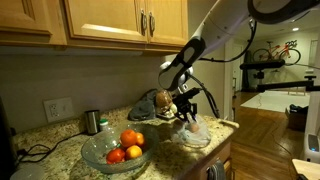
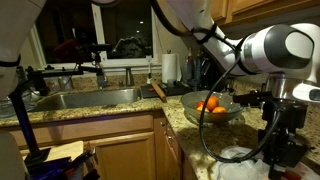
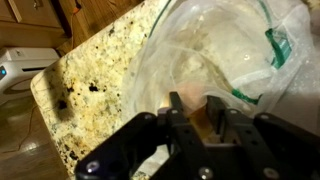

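Observation:
A clear plastic bag lies on the counter below my gripper. In the wrist view, the bag spreads around the gripper, with its mouth loosely open and green print at one side. The fingertips are a short way apart, over an orange-brown thing in or under the plastic. Whether they grip it is unclear, as the fingers hide much of it. Exterior view 2 has the gripper pointing down at the bag, its fingers partly cut off from clear sight.
A clear glass bowl holding several orange and red fruits stands along the counter from the bag. Behind the arm are a dark basket-like item and bread-coloured goods. The speckled counter is bare beside the bag, ending at its front edge.

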